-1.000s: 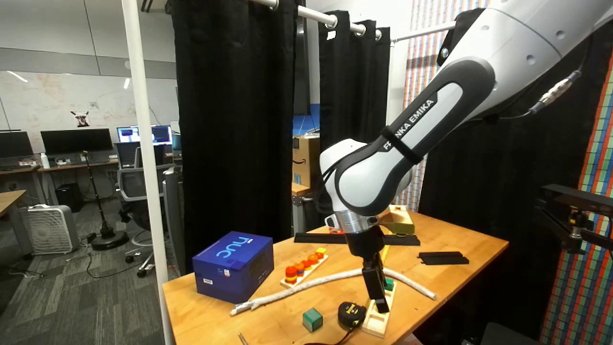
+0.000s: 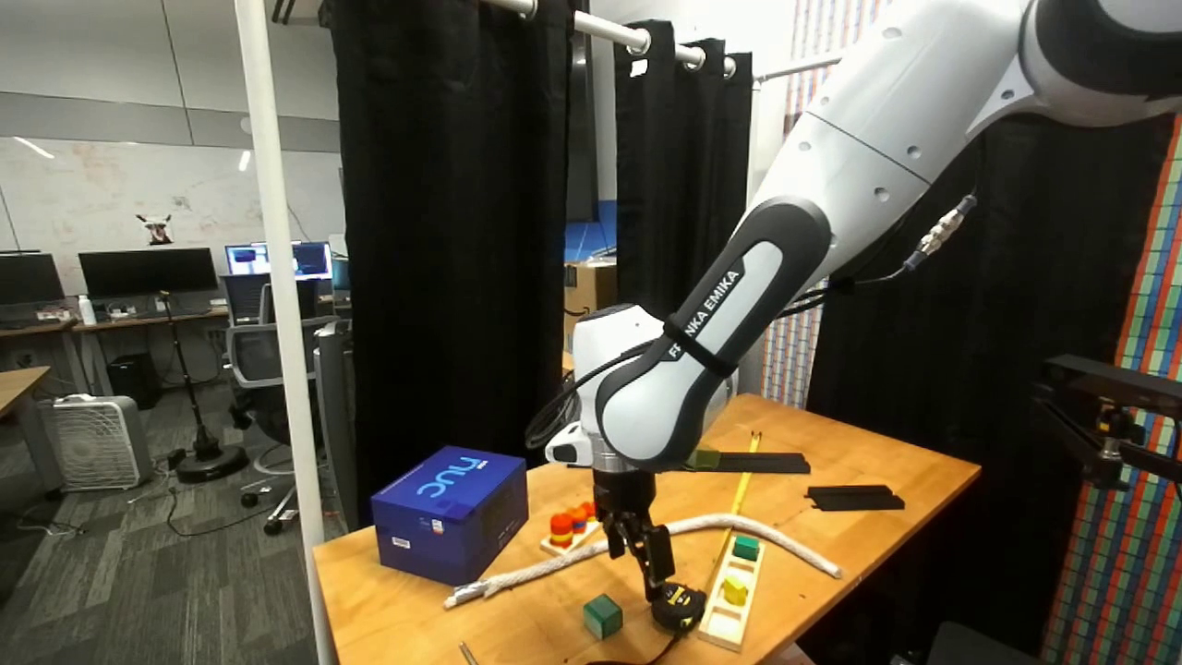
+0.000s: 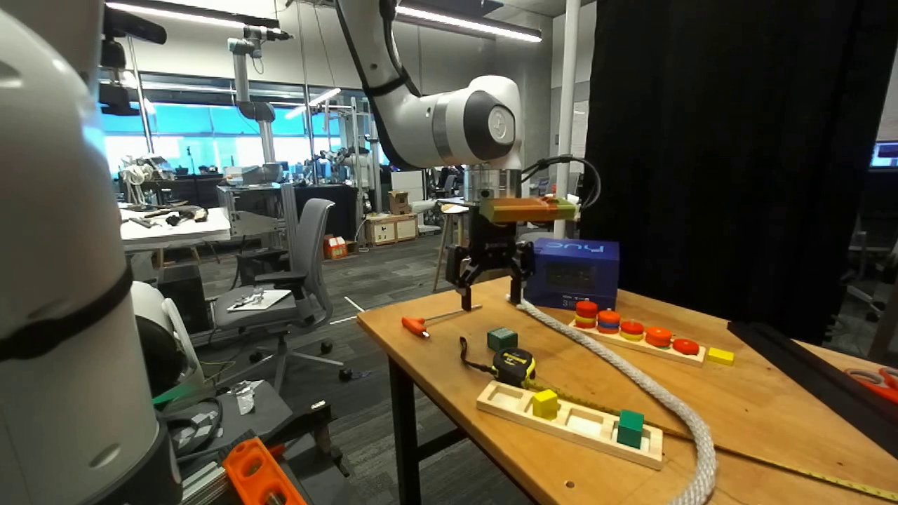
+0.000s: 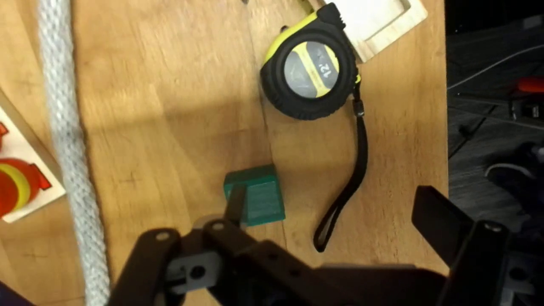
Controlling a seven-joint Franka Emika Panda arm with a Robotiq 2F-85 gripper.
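My gripper (image 3: 490, 304) stands open above the table with nothing between its fingers. In the wrist view a green block (image 4: 262, 199) lies on the wood, partly covered by the left finger (image 4: 235, 204); the right finger (image 4: 441, 224) is well off to its side. Close to the block sits a black and yellow tape measure (image 4: 312, 71), strap trailing. A pale wooden tray (image 3: 581, 428) near the table edge holds a yellow block (image 3: 545, 404) in one compartment and another green block (image 3: 629, 428) towards one end.
A white rope (image 3: 627, 370) curves across the table. Behind it are a wooden strip with red and yellow discs (image 3: 658, 337) and a blue box (image 2: 449, 515). The tape blade (image 3: 758, 460) runs out along the table. An orange-handled screwdriver (image 3: 414, 327) lies near one corner.
In exterior view 1 my arm and gripper have moved left, from over the wooden tray towards the loose green block. The tray's yellow block, hidden before behind the gripper, now shows.
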